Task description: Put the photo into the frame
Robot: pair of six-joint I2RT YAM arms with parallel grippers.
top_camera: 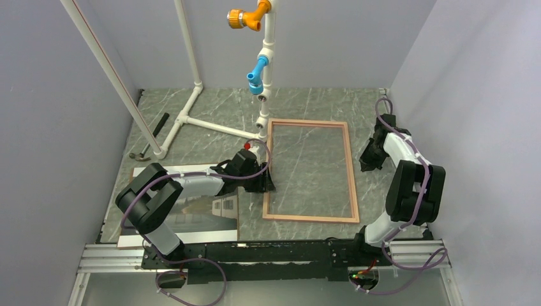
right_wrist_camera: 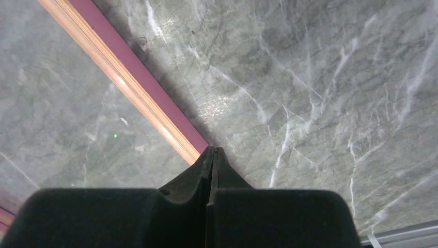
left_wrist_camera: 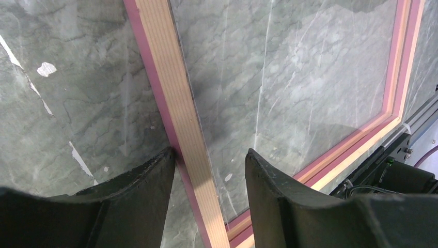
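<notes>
The wooden frame (top_camera: pixel 306 218) lies flat at mid-table, and grey tabletop shows within it. Left of it lies the photo (top_camera: pixel 210 224), a dark landscape sheet with a pale border, partly covered by my left arm. Astride the frame's left bar (left_wrist_camera: pixel 186 103) is my left gripper, its fingers apart. One finger (left_wrist_camera: pixel 166 173) is close against the bar's outer side, and a gap separates the other from the inner side. My right gripper is shut with nothing between its fingers, just outside the frame's right bar (right_wrist_camera: pixel 150 98).
White pipes with a blue fitting (top_camera: pixel 256 76) and an orange one (top_camera: pixel 249 16) stand behind the frame's upper left corner. A hammer (top_camera: pixel 153 135) lies at the far left. Bare table lies behind the frame and along its right.
</notes>
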